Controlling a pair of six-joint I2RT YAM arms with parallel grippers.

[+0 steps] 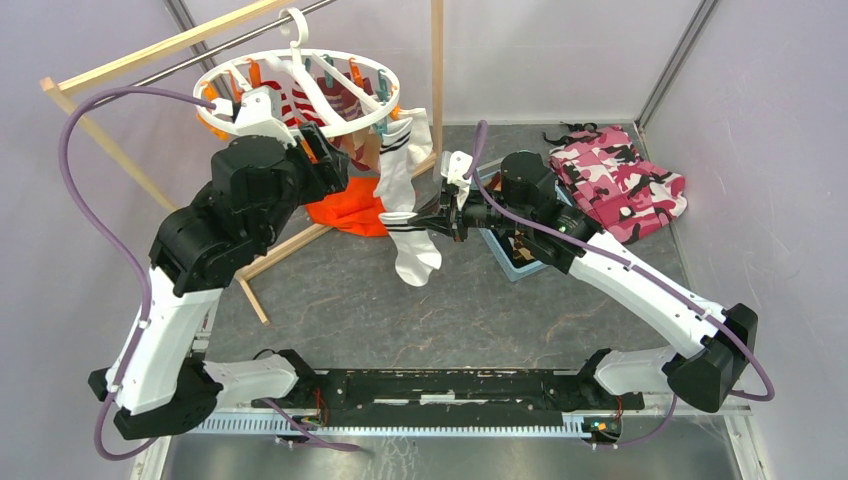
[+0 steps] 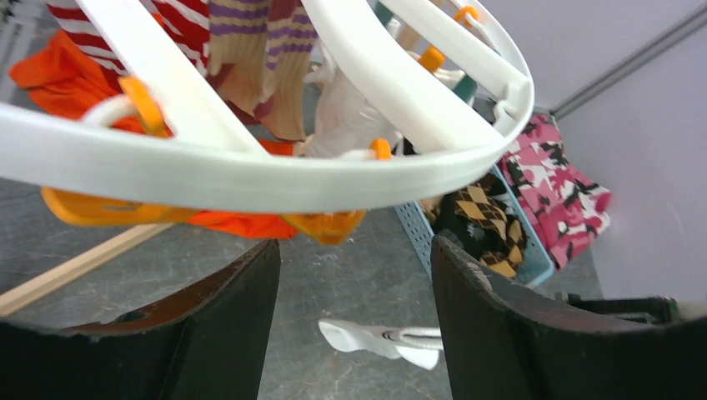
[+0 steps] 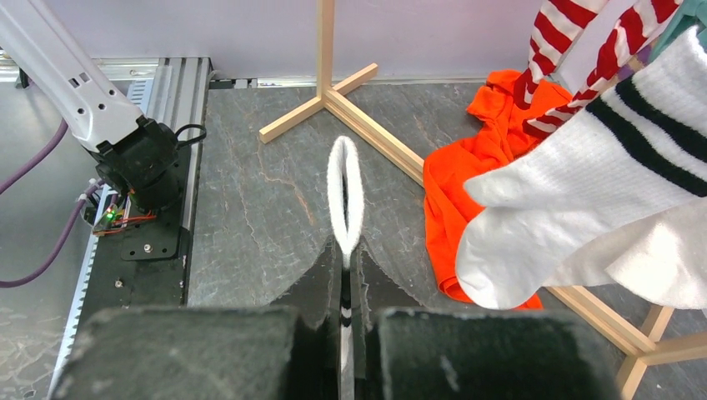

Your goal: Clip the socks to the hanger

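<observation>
The white round hanger [image 1: 355, 124] with orange and teal clips holds striped socks and a white sock [image 1: 395, 160] with black bands. My right gripper [image 1: 418, 222] is shut on the cuff of another white sock [image 1: 414, 258], which dangles below it in the top view. My left gripper [image 1: 325, 160] is part open at the hanger's front rim, facing an orange clip [image 2: 332, 223] under the ring, with nothing seen between its fingers.
A wooden stand with a rail carries the hanger. An orange cloth [image 1: 335, 210] lies below. A blue basket [image 1: 515, 265] and pink camouflage bag [image 1: 615, 180] are at the back right. The front floor is clear.
</observation>
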